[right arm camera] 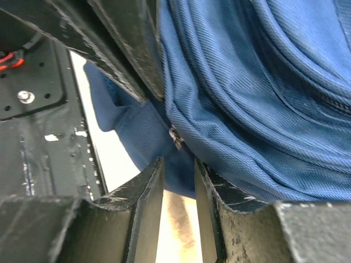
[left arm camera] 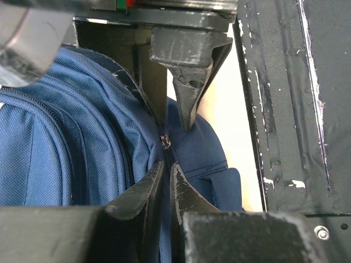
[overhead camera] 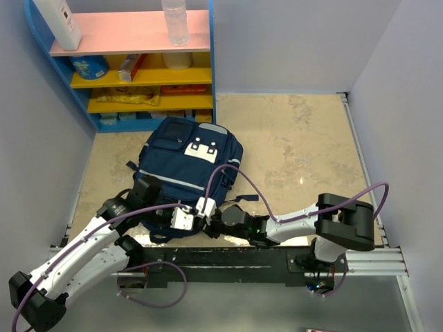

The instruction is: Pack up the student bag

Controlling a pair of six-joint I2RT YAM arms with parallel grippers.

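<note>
The navy student bag point(overhead camera: 181, 162) lies on the floor below the shelf, its lower edge partly hidden by my arms. Both grippers meet at that edge in the top view. In the left wrist view, my left gripper is nearly closed along the zip seam; whether fabric is pinched there cannot be told. A small metal zip pull point(left arm camera: 165, 141) lies just beyond its tips, close to the right gripper's fingers. My right gripper stands partly open in the right wrist view, with blue fabric behind the gap. There the zip pull point(right arm camera: 176, 138) lies beyond its tips, not held.
A shelf point(overhead camera: 142, 77) with bottles and packets stands at the back left. Bare floor point(overhead camera: 297, 152) extends to the right of the bag. A dark metal rail point(overhead camera: 228, 259) runs along the front edge. The grippers are very close together.
</note>
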